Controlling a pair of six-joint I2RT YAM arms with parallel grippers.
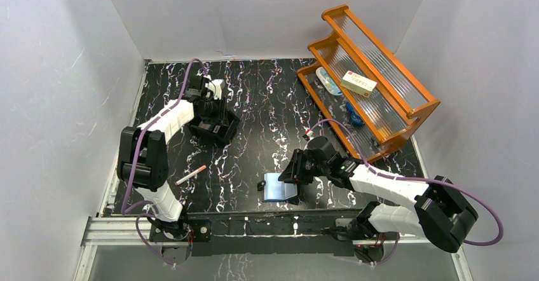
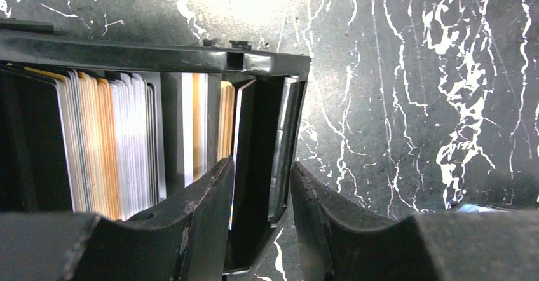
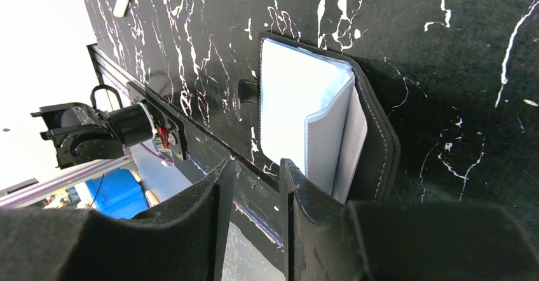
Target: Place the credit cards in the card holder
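In the left wrist view, a black box holds rows of upright cards in its slots. My left gripper is part open over the box's right-hand end. A lone leaning card stands there, its lower part just inside the left finger. The right finger is apart from it, near the box's end wall. The card holder, dark with clear sleeves, lies open near the front edge. My right gripper is part open above its near side, with nothing visible between the fingers.
An orange-and-white pen-like stick lies between the box and the front edge. A wooden rack carrying a small carton fills the back right. The middle of the dark marbled table is clear.
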